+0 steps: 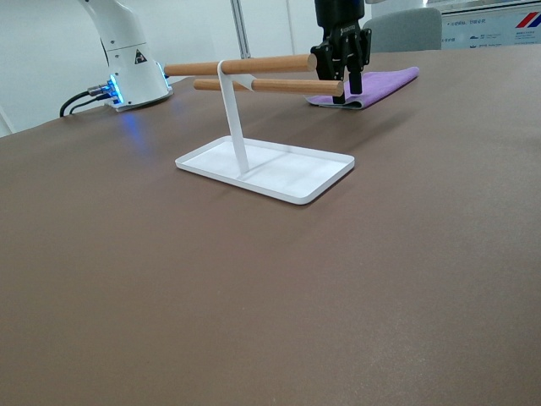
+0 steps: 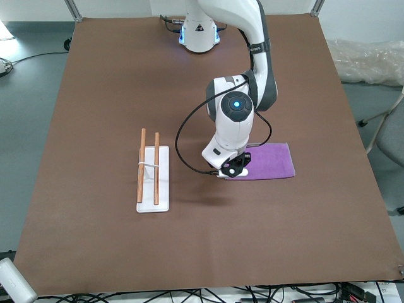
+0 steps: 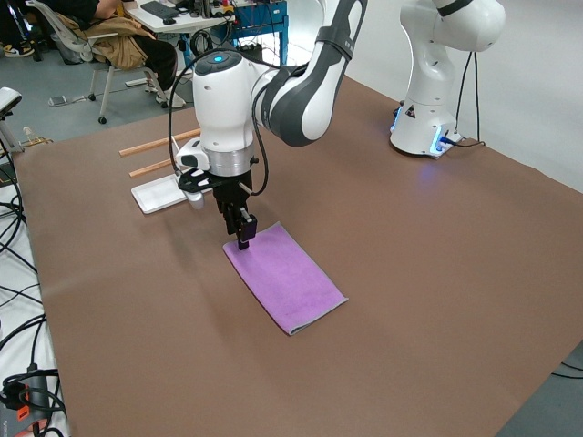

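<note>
A purple cloth (image 2: 271, 162) lies flat on the brown table, also seen in the right view (image 3: 287, 282). My black gripper (image 1: 347, 95) is down at the near edge of that cloth (image 1: 389, 81), fingertips at or very close to it; from the left view it is mostly hidden under my wrist housing. Whether the fingers hold the cloth's edge or are open or shut I cannot tell. A white rack with two wooden bars (image 2: 162, 180) stands beside the cloth, apart from it.
The brown table (image 2: 101, 227) is mostly clear around these. My base (image 2: 197, 35) is at the back. Cables and equipment run along the table's edge, and a grey chair stands beyond one side.
</note>
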